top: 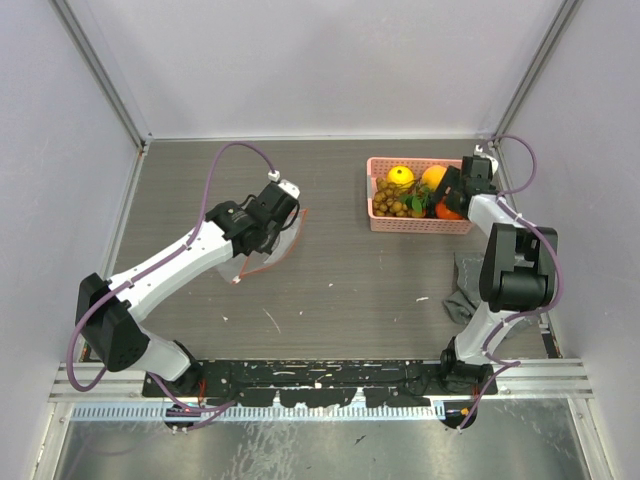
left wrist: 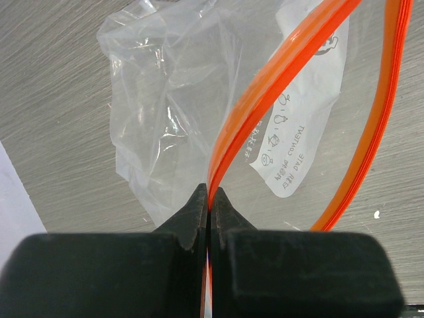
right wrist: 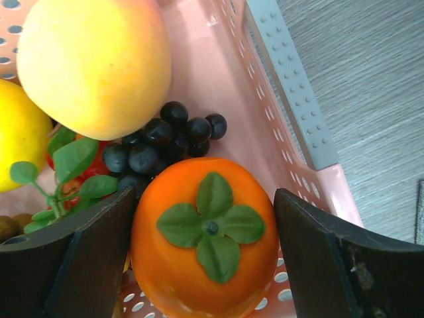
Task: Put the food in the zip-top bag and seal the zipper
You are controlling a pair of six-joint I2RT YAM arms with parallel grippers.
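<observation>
In the left wrist view, the clear zip top bag (left wrist: 172, 99) has an orange zipper rim that stands apart as a loop. My left gripper is shut on one side of that rim. An orange persimmon (right wrist: 205, 245) with green leaves fills the lower middle of the right wrist view. My right gripper straddles it, one finger on each side; whether they press on it is unclear. Beyond it lie dark grapes (right wrist: 159, 142), a yellow-orange peach-like fruit (right wrist: 96, 63), a yellow fruit (right wrist: 20, 136) and green leaves (right wrist: 75, 159).
The food lies in a pink basket (top: 420, 226) at the back right. A brown bunch (top: 385, 200) is at its left. A grey cloth (top: 465, 290) lies by the right arm. Free tabletop (top: 350, 290) spreads between bag and basket.
</observation>
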